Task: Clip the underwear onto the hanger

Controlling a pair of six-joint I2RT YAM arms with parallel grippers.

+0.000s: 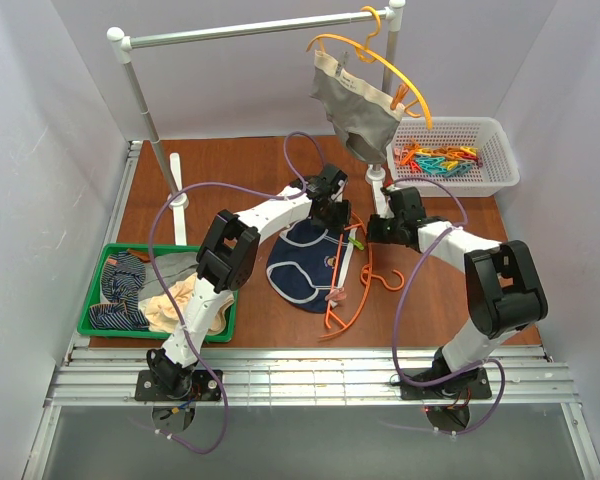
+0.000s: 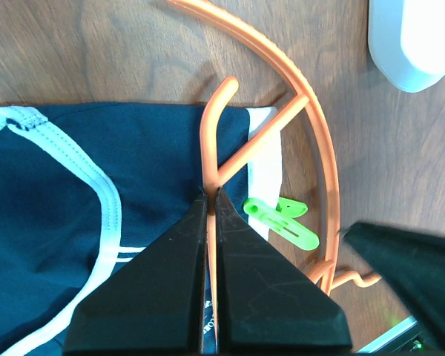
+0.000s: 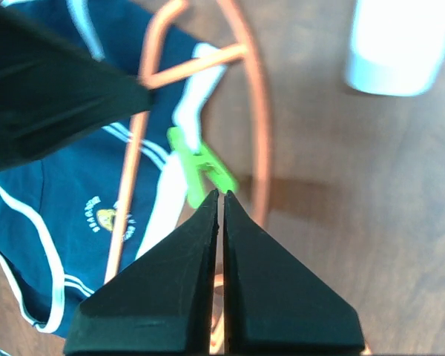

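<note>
Navy underwear (image 1: 300, 270) lies flat on the wooden table, an orange hanger (image 2: 326, 170) over and beside its white waistband (image 2: 263, 165). A green clothespin (image 2: 282, 223) sits at that waistband; a pink one (image 1: 336, 295) sits lower along it. My left gripper is shut, holding nothing, just above the hanger's straight bar at the band's upper end. My right gripper is shut, nothing seen between its fingers, just below the green clothespin.
A white rack (image 1: 224, 31) holds a yellow hanger with grey underwear (image 1: 355, 110). A white basket (image 1: 495, 160) of colored clothespins is at back right, a green bin (image 1: 230, 320) of clothes at left.
</note>
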